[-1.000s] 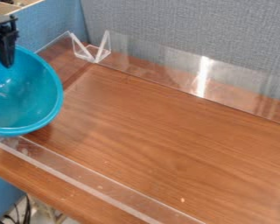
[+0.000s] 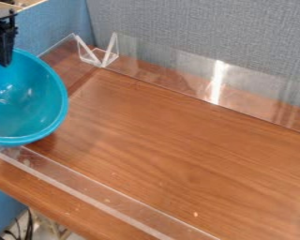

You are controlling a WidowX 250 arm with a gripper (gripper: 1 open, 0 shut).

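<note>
A large teal bowl [image 2: 27, 112] sits at the left edge of the wooden surface, partly cut off by the frame. My black gripper [image 2: 3, 47] shows only in part at the top left, just above the bowl's far rim; whether its fingers are apart is too small to tell.
The wooden table [image 2: 178, 150] is bare across the middle and right. Clear plastic walls run along the back and front edges, with a clear plastic bracket [image 2: 97, 54] at the back left corner. Grey padded panels stand behind.
My gripper has shifted slightly at the top left edge. The bowl looks unchanged.
</note>
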